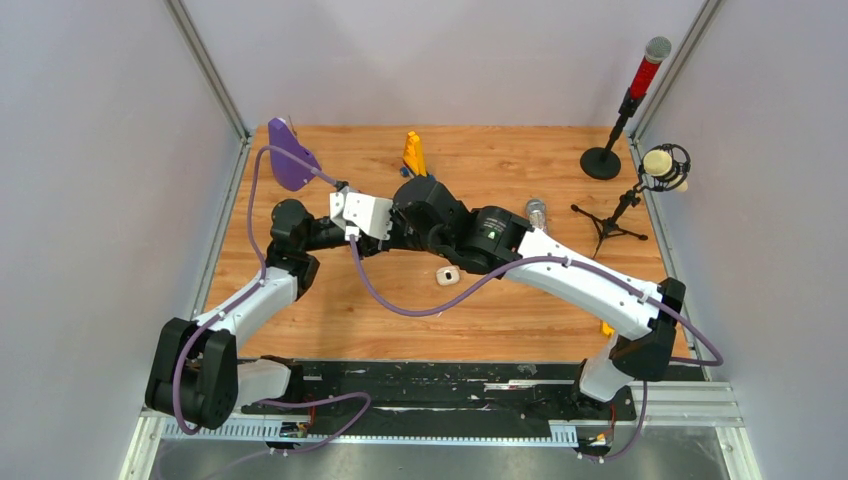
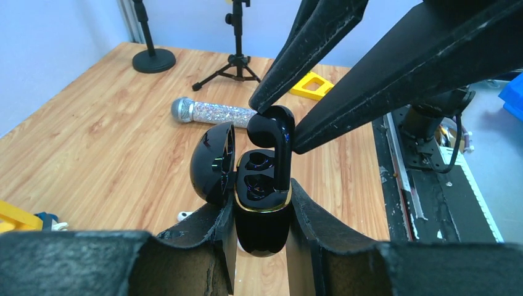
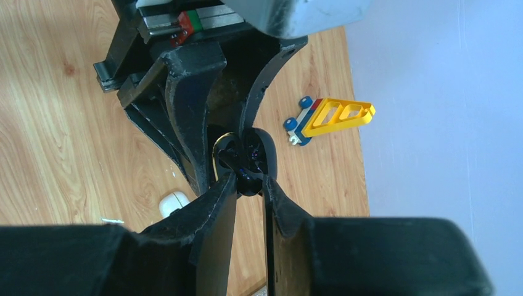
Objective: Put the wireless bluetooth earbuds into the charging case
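Observation:
In the left wrist view my left gripper is shut on the black charging case, whose gold-rimmed body sits between the fingertips. The case's lid stands open to the left. A glossy black earbud is pinched by the right fingers, its stem pointing down into the right side of the case's opening. How deep the stem sits cannot be told. From the right wrist view, my right gripper is shut on the earbud, close against the open case. Both grippers meet left of the table's middle in the top view.
A small white case lies below the right arm. Behind the grippers stand a purple object and a yellow toy. A glittery microphone and microphone stands are on the right. The front of the table is clear except for a yellow object at the right.

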